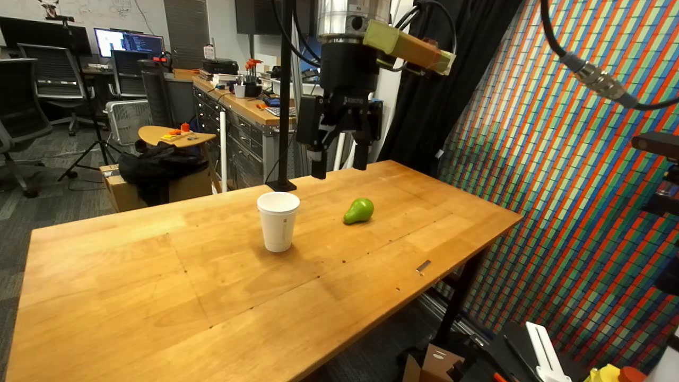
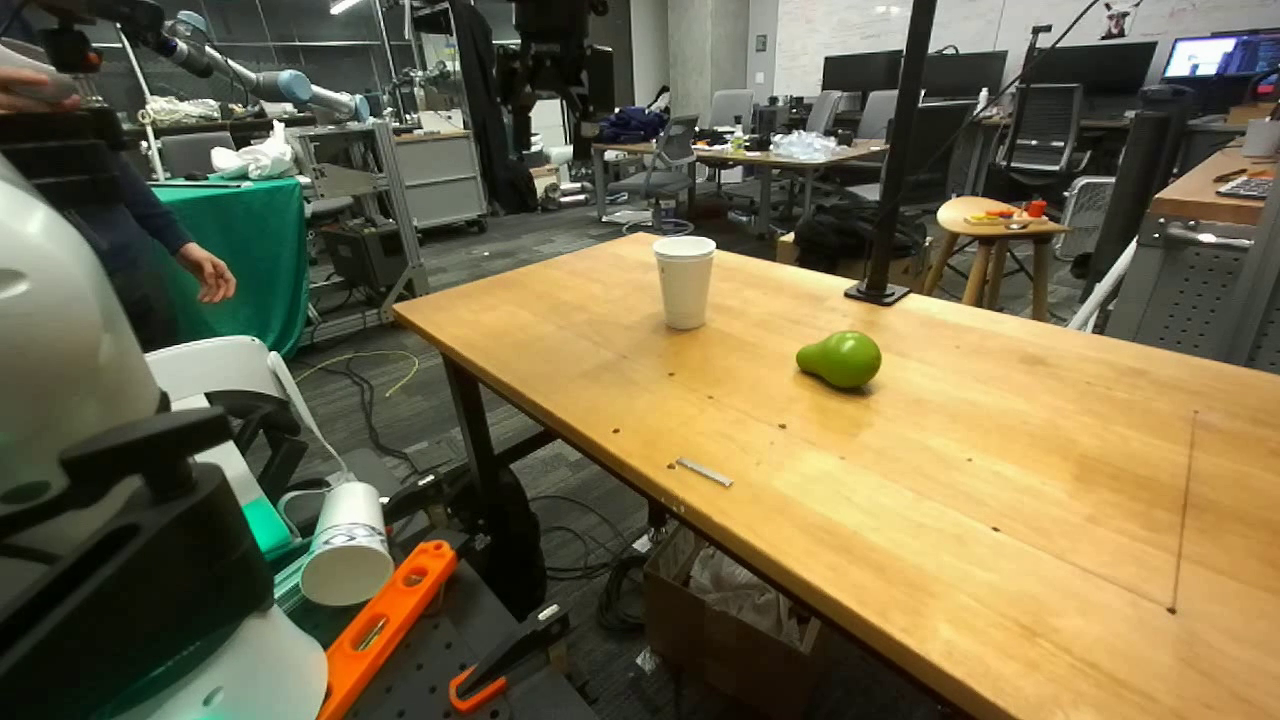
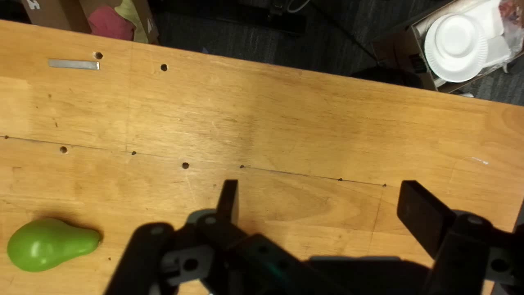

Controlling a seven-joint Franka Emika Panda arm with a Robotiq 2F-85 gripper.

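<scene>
My gripper [image 1: 339, 171] hangs well above the wooden table, fingers pointing down. In the wrist view its two fingers [image 3: 425, 216] stand wide apart with only bare tabletop showing past them, so the gripper is open and empty. A white paper cup [image 1: 278, 223] stands upright on the table; exterior view 2 shows the same cup [image 2: 685, 283] near the far edge. A green pear [image 1: 359, 210] lies on its side, apart from the cup. From the wrist, the pear [image 3: 49, 244] appears at lower left, while the cup is out of sight.
A black pole [image 1: 286, 114] rises from a base at the table's edge. One small metal strip [image 3: 73, 64] lies close to the opposite edge. Most of the tabletop [image 2: 1020, 480] is bare. Beyond the edge, a box holds white plates [image 3: 457, 44].
</scene>
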